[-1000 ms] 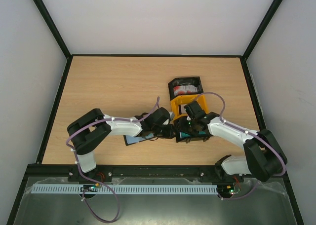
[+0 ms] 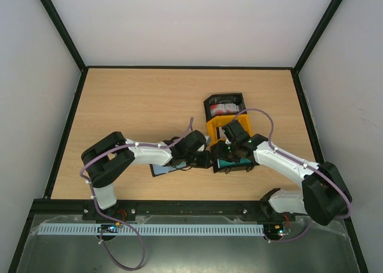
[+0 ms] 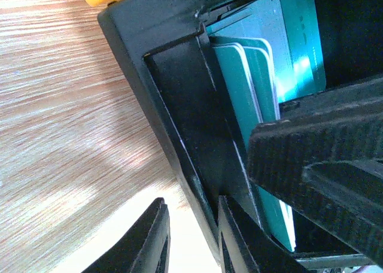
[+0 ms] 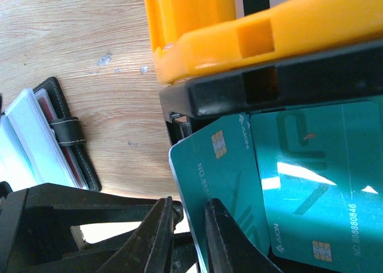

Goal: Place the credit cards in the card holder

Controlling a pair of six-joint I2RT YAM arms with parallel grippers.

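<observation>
In the right wrist view several teal credit cards (image 4: pixel 317 183) stand in the black front bin. One teal card (image 4: pixel 221 177) leans at its left end, its edge between the parted fingers of my right gripper, which does not clamp it. My left gripper is shut on the side wall of the black bin (image 3: pixel 197 117), seen in the left wrist view. There, the right gripper's dark fingers (image 3: pixel 299 129) cover part of the teal cards (image 3: pixel 245 81). The card holder (image 4: pixel 54 135) with clear sleeves and a black strap lies left of the bin, partly under the left arm (image 2: pixel 152 156).
A yellow bin (image 2: pixel 221 126) adjoins the black front bin, and behind it stands another black bin (image 2: pixel 224 99) holding red-and-white items. Both arms are close together at the front bin. The table (image 2: pixel 131 99) is bare at the back left.
The right arm has shifted slightly, its elbow a little further right and forward, with the gripper staying over the front bin. No movement shows in the left arm.
</observation>
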